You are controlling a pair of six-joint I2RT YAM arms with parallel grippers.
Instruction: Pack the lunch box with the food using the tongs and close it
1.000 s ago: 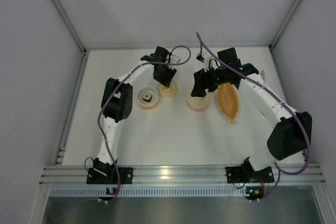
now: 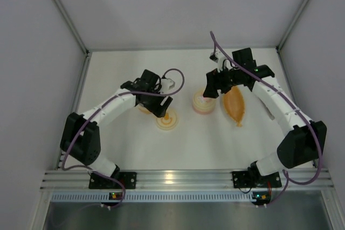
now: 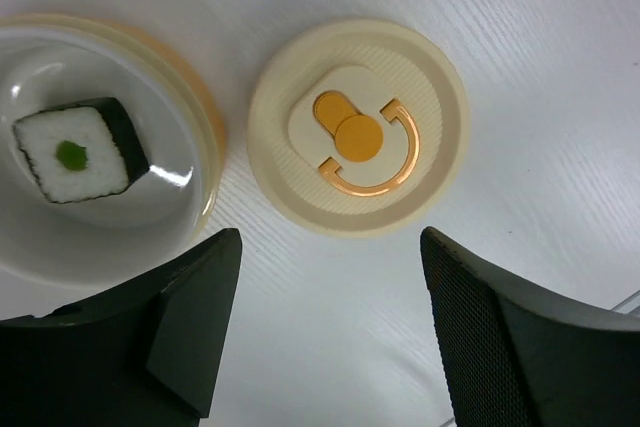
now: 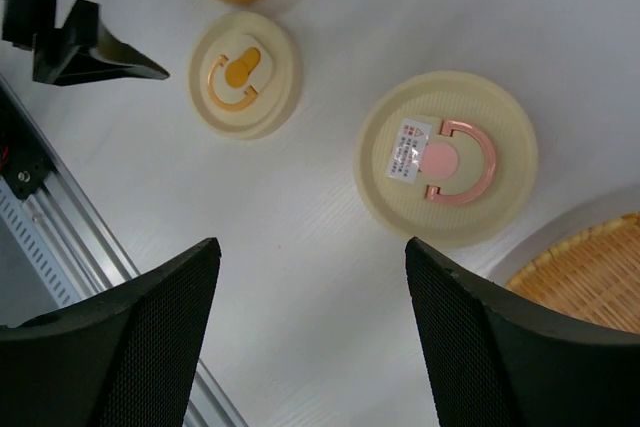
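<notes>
The round cream lid with an orange handle (image 3: 358, 140) lies flat on the table beside an open round box (image 3: 205, 127). Inside that box sits a sushi piece (image 3: 72, 152) with a dark wrap and a green centre. My left gripper is open above the table by the lid, holding nothing. A second round box (image 2: 202, 102) has its lid with a pink handle (image 4: 447, 159) on top. Over this one my right gripper stands open, nothing between its fingers.
A brown woven basket (image 2: 234, 104) lies to the right of the pink-handled box. Something grey at the far right is mostly covered by the right arm. The front middle of the table is clear.
The orange-handled lid has come toward the front of the table, and so has my left gripper. The right arm has shifted slightly right.
</notes>
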